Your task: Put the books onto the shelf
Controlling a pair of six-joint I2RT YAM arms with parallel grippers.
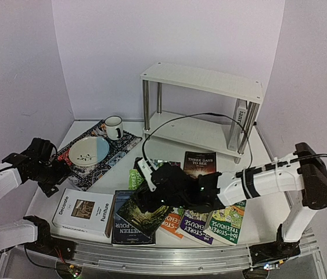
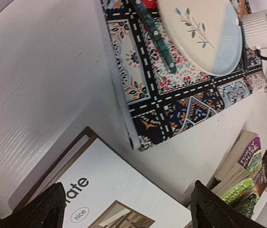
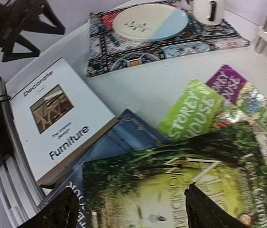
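Note:
Books lie spread along the table's front: the white Furniture book [image 1: 82,212] at left, a dark blue book [image 1: 129,235], a dark green-and-gold book [image 3: 176,180] on top of it, and orange, purple and green Treehouse books [image 1: 224,224]. A green book [image 3: 190,109] and a dark Three Days to See book [image 1: 200,163] lie behind. My left gripper hangs open above the white book's left side. My right gripper is open over the green-and-gold book, nothing visible between its fingers.
A patterned mat [image 1: 122,154] with a plate [image 1: 87,151] and mug [image 1: 114,128] lies at back left. A two-tier white shelf [image 1: 198,81] stands at back right, with a white upright item [image 1: 236,125] on its lower level.

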